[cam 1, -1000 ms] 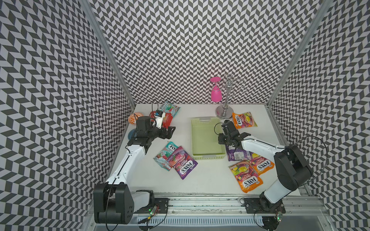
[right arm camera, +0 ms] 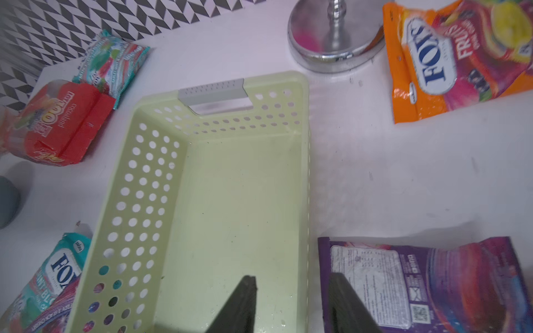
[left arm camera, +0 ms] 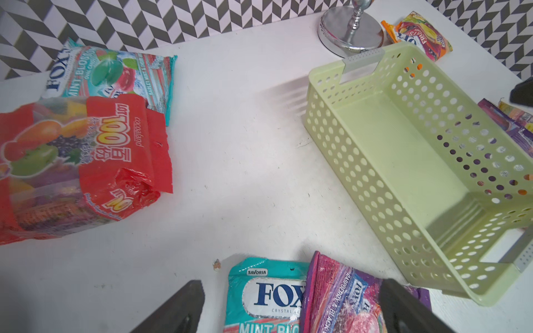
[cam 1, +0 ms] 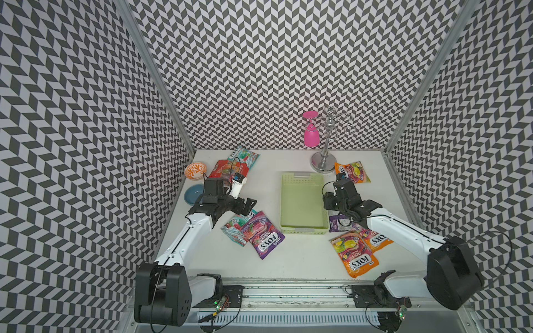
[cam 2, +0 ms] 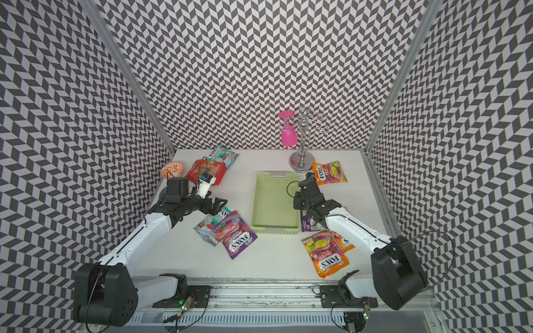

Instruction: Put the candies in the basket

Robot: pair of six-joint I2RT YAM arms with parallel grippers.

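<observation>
The green basket (cam 1: 302, 202) is empty in the middle of the table. My left gripper (cam 1: 247, 206) is open above a mint candy bag (left arm camera: 263, 294) and a purple candy bag (cam 1: 263, 236) left of the basket. My right gripper is over the basket's right rim, part open, with nothing seen between its blurred fingers. A purple bag (right arm camera: 416, 277) lies right of the basket, orange bags (cam 1: 355, 255) at the front right, another orange bag (right arm camera: 460, 55) at the back right. A red bag (left arm camera: 83, 161) and mint bag (left arm camera: 111, 77) lie at the back left.
A chrome stand (cam 1: 323, 162) with a pink glass (cam 1: 311, 135) stands behind the basket. An orange-patterned bowl (cam 1: 195, 169) and a blue bowl (cam 1: 192, 194) sit at the left edge. Bare table shows at the front middle.
The basket has shifted slightly right and toward the front. My right gripper has moved right, and my left gripper has moved slightly right and toward the front.
</observation>
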